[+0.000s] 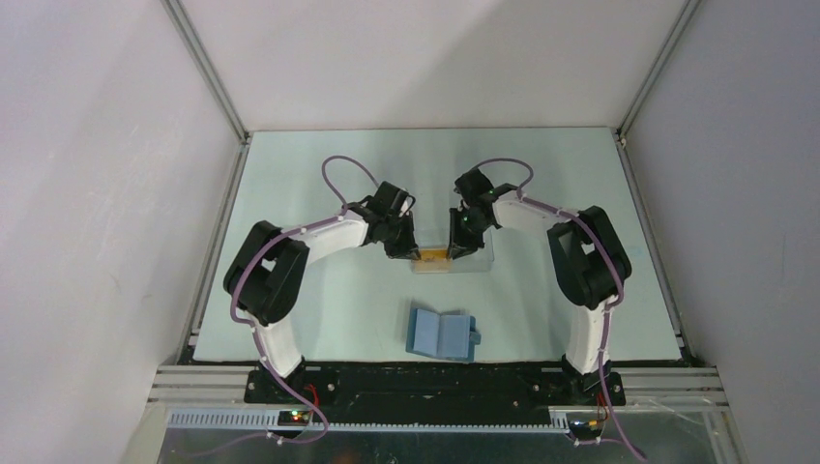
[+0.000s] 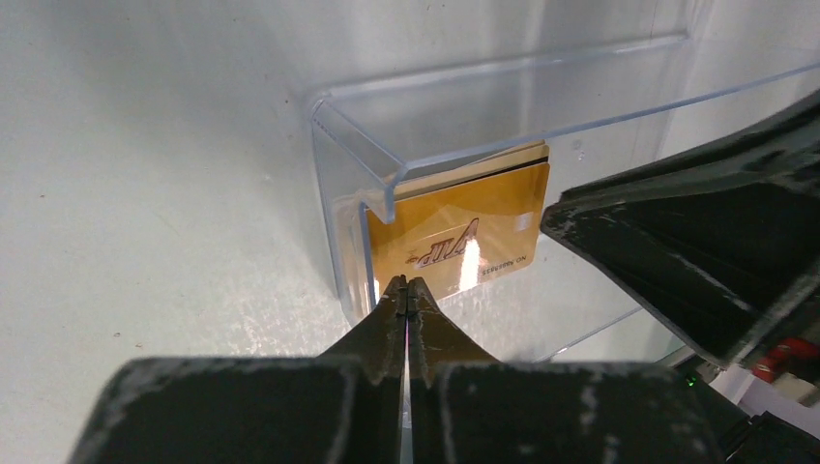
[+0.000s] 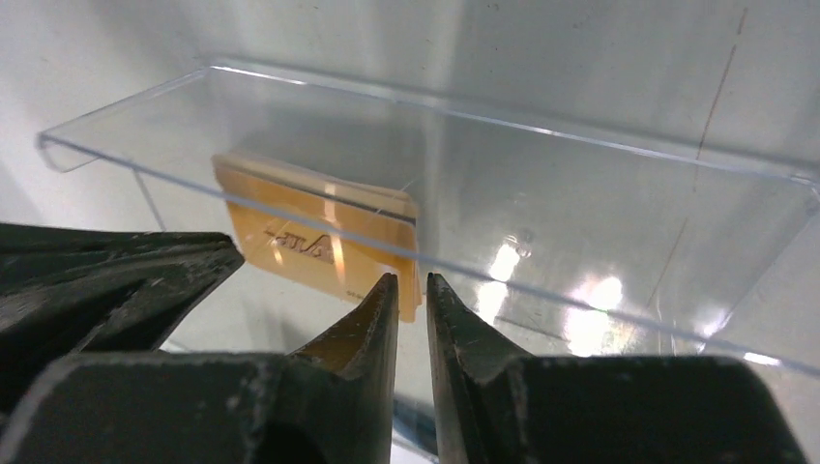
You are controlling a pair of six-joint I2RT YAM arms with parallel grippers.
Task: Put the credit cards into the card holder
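Note:
Several gold and pale cards (image 2: 454,227) stand together at the left end of a clear box (image 2: 483,92). My left gripper is shut, its tips together with nothing between them; in the left wrist view the front card is beyond and outside them. In the right wrist view my right gripper is open by a narrow gap. The right end of the gold card (image 3: 319,246) shows beyond that gap, and I cannot tell whether it reaches between the fingers. A blue card holder (image 1: 441,334) lies unfolded near the table's front edge.
The clear box's front rim (image 3: 319,227) crosses close to my right fingers. Both grippers are close together over the box. Around the box and holder, the pale table (image 1: 338,300) is bare.

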